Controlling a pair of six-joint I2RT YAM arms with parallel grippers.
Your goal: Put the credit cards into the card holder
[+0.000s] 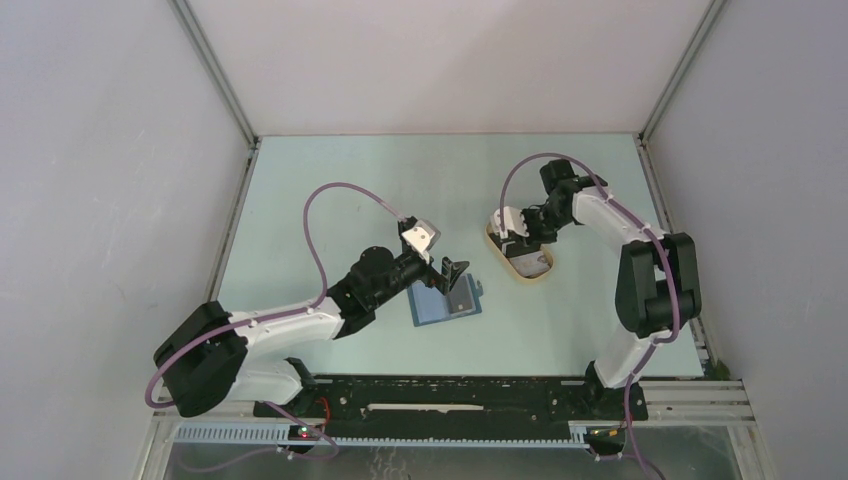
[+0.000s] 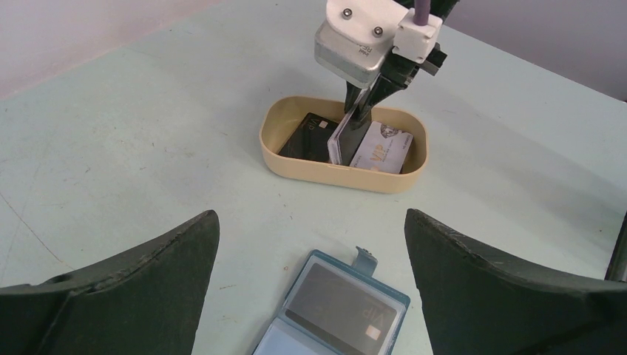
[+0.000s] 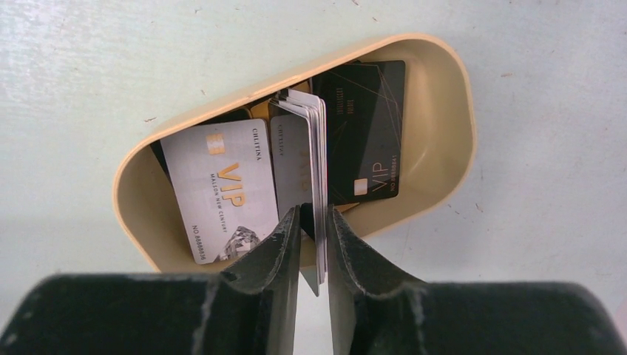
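A beige oval bin (image 3: 449, 133) holds credit cards lying flat: a white VIP card (image 3: 211, 185) and a black card (image 3: 366, 126). My right gripper is in the bin, its fingers round an upright stack of thin cards (image 3: 318, 148); whether it grips them firmly is unclear. The blue card holder (image 2: 310, 259) lies open with a grey card (image 2: 340, 303) in it, below my left gripper, which stands open and empty.
The table is clear at the back left and around the bin's right side. Walls border the table at the back and both sides.
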